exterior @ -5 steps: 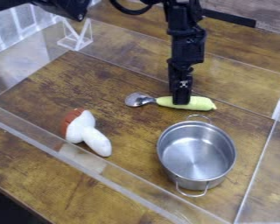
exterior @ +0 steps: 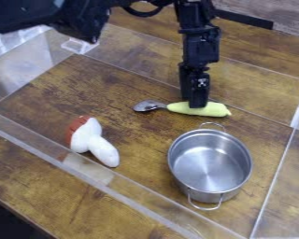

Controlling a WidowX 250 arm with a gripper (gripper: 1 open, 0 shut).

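Observation:
My gripper (exterior: 194, 93), black and open, points down from the top centre, its fingertips just above a pale yellow-green elongated object (exterior: 205, 110), perhaps a handle or toy vegetable. A silver spoon head (exterior: 149, 105) lies at that object's left end. Whether the fingertips touch it I cannot tell.
A steel pot (exterior: 208, 164) with two handles sits at lower right. A white mushroom-like object (exterior: 96, 143) with a red-orange end lies at lower left. The upper left of the wooden table is clear.
The gripper has shifted very slightly; the objects on the table look unchanged.

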